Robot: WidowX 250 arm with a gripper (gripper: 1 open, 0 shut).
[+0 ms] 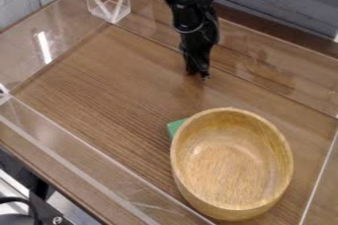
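The black robot arm reaches down from the top centre to the wooden table point(93, 91), its gripper point(200, 74) low at the tabletop in the middle. The fingertips are dark and small, and nothing shows between them; the gripper looks shut. A large pale wooden bowl point(231, 165) sits at the front right, with a small green object point(175, 127) partly hidden behind its left rim.
A clear plastic piece point(110, 4) stands at the back left. The left and middle of the table are otherwise bare. A dark cable point(20, 205) shows beyond the front left edge.
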